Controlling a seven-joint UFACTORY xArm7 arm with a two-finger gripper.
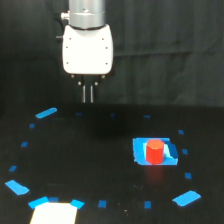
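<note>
High over the back left of the black table hangs my gripper (88, 95), its two thin fingers pointing down. A narrow gap shows between them, and nothing is in it. A small red object (154, 150) rests at right of centre, on or in front of a white patch within a blue-marked square (140, 143). The gripper is well above and to the left of this red object, not touching it.
A pale cream block (52, 213) sits at the front left edge, partly cut off by the frame. Blue tape strips and small blue squares mark the table. Its middle is clear.
</note>
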